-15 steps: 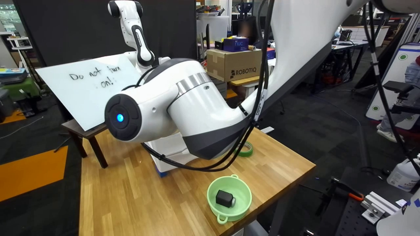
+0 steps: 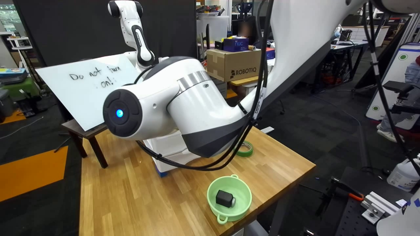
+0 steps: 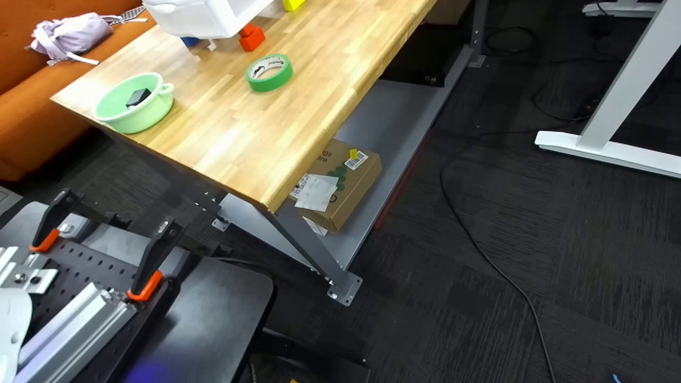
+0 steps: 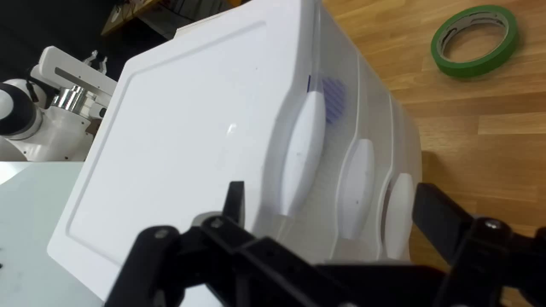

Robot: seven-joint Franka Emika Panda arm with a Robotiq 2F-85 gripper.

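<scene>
In the wrist view my gripper is open, its black fingers wide apart. Beyond and between them is a white plastic drawer unit [image 4: 194,117] with several handles down its front. One pale handle [image 4: 355,189] shows in the gap, and another handle [image 4: 400,215] lies close to the right finger; whether they touch, I cannot tell. From outside, the arm [image 2: 212,114] hides the gripper and most of the unit. Only a corner of the drawer unit [image 3: 204,14] shows at the top of exterior view 2.
A green bowl [image 2: 214,188] holding a black block [image 2: 224,198] sits near the table's edge. Green tape [image 3: 269,72] lies on the wooden table [image 3: 217,127]. A red block and a yellow one [image 3: 251,38] stand beside the unit. A whiteboard [image 2: 92,86] leans behind. Bare tabletop lies around the bowl.
The arm's wrist end has shifted slightly left and up in exterior view 1. The bowl, block and tape have stayed in place.
</scene>
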